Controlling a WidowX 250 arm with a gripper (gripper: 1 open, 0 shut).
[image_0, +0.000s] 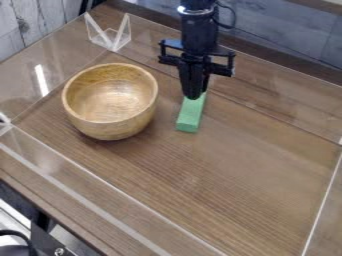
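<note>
My gripper (197, 66) hangs over the back middle of the table, dark, its tip just above the far end of a green rectangular block (190, 115). The block lies lengthwise on the wooden table (227, 190). The fingers are too small and dark to make out clearly; nothing shows held in them. A large wooden bowl (110, 104) sits left of the block.
A clear, wire-like or plastic object (107, 35) stands at the back left. The right and front of the table are bare. A dark shape sits at the bottom left corner beyond the table.
</note>
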